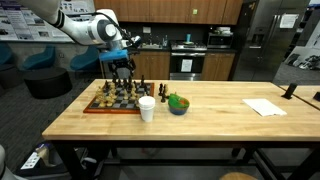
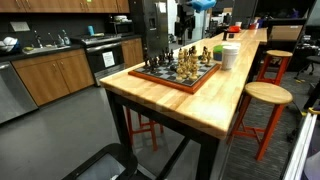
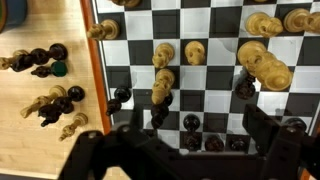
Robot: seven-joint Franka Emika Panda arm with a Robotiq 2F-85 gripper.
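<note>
A chessboard (image 1: pixel 122 108) with a brown border lies on the wooden table, bearing light and dark pieces. From above, the wrist view shows light wooden pieces (image 3: pixel 165 55) toward the top and dark pieces (image 3: pixel 192 123) lower down. My gripper is open over the board, its dark fingers (image 3: pixel 130 146) wide apart at the bottom of the wrist view. Nothing is held between them; dark pieces stand on the board below the gap. In exterior view 1 the gripper (image 1: pixel 123 72) hangs over the far part of the board.
Loose light and dark pieces (image 3: pixel 60 100) lie beside the board. A white cup (image 1: pixel 147 108) and a bowl with green and yellow things (image 1: pixel 178 105) stand to its right. Farther right is white paper (image 1: pixel 264 107); bare tabletop (image 1: pixel 225 115) lies between.
</note>
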